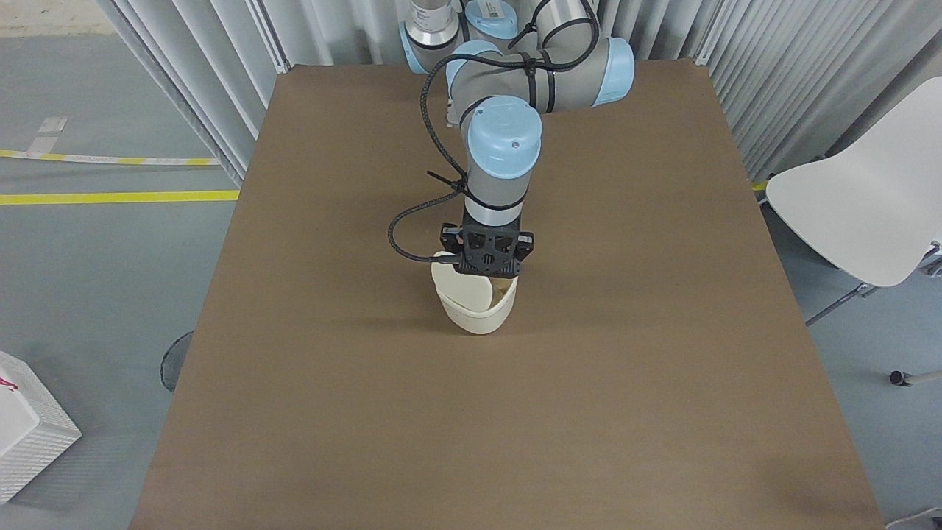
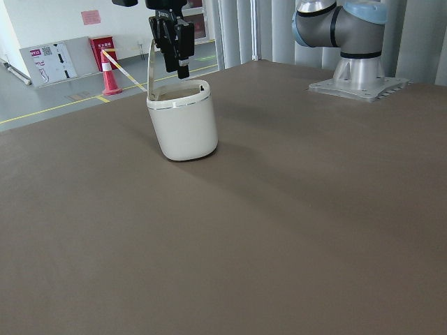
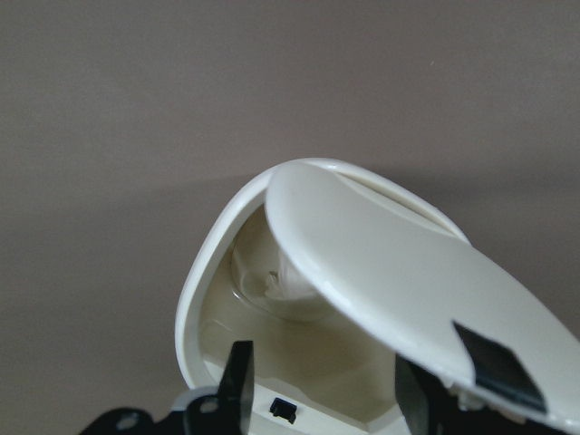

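Observation:
A small white bin (image 1: 477,319) stands on the brown table, its lid (image 3: 381,272) raised on one side and partly over the opening; inside, a clear pale shape shows faintly. My gripper (image 1: 486,265) is directly above the bin. In the left view the gripper (image 2: 174,66) is beside the upright lid (image 2: 151,70), just over the bin's rim (image 2: 178,103). In the wrist view its two black fingers (image 3: 237,381) are apart over the bin, the right one partly hidden under the lid.
The table (image 1: 503,424) is bare around the bin. A white chair (image 1: 856,194) is off its right edge, and a white box (image 1: 26,424) lies on the floor at the left. Curtains hang behind the arm.

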